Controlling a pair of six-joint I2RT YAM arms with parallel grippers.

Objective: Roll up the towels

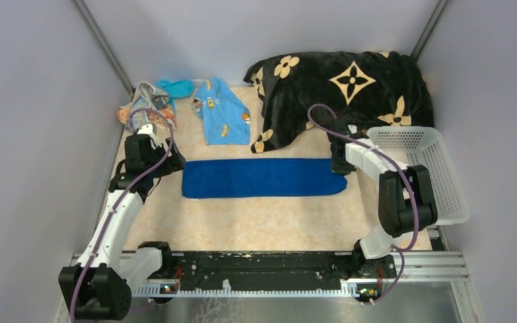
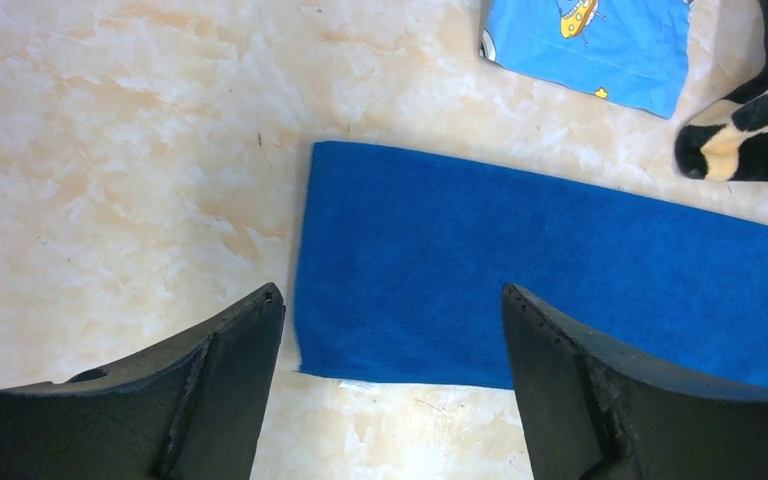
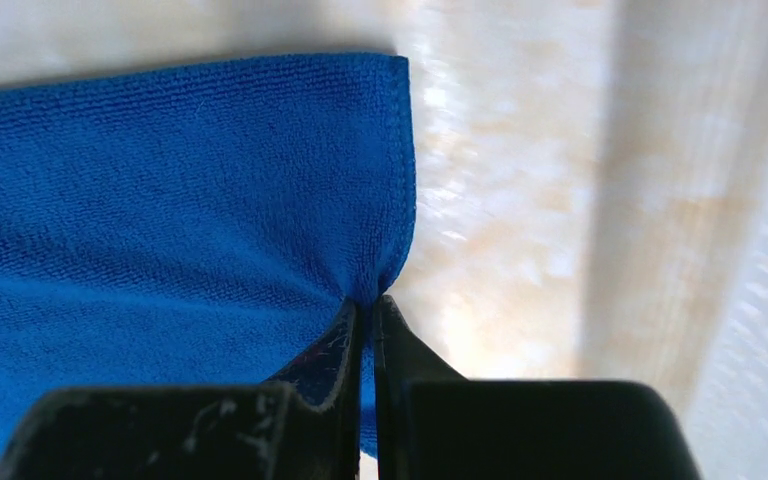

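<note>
A blue towel (image 1: 256, 177) lies as a long flat strip across the middle of the table. At its right end, my right gripper is shut on the towel, pinching the edge; the cloth creases toward the fingertips in the right wrist view. My left gripper hangs open above the towel's left end, its fingers (image 2: 245, 350) wide apart with nothing gripped. In the left wrist view the left end of the towel (image 2: 400, 270) lies flat below, between and beyond the fingers.
Behind the towel lie a light-blue printed cloth (image 1: 225, 114) and a large black patterned blanket (image 1: 350, 94). Crumpled cloths (image 1: 149, 104) sit at the back left. A white basket (image 1: 447, 182) stands at the right. Bare table (image 1: 262, 225) shows in front of the towel.
</note>
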